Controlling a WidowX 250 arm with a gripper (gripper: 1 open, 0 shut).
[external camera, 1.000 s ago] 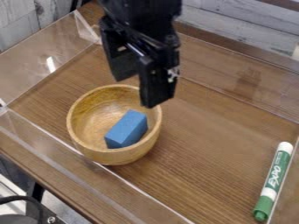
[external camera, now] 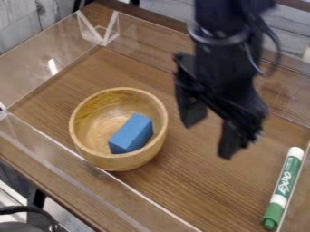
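The dark robot arm comes down from the top right. Its gripper (external camera: 208, 116) is open above the table, right of the bowl, its fingertips hanging apart with nothing seen between them. A tan round bowl (external camera: 93, 118) stands at the left with a blue block (external camera: 130, 133) lying inside it. A green-and-white marker (external camera: 282, 188) lies upright in the picture along the right side of the table.
The wooden table (external camera: 182, 190) is clear between bowl and marker. Clear plastic edges (external camera: 31, 63) border the table at the upper left.
The arm and gripper have moved right and lower in the picture, toward the marker's side. The bowl, block and marker have not moved.
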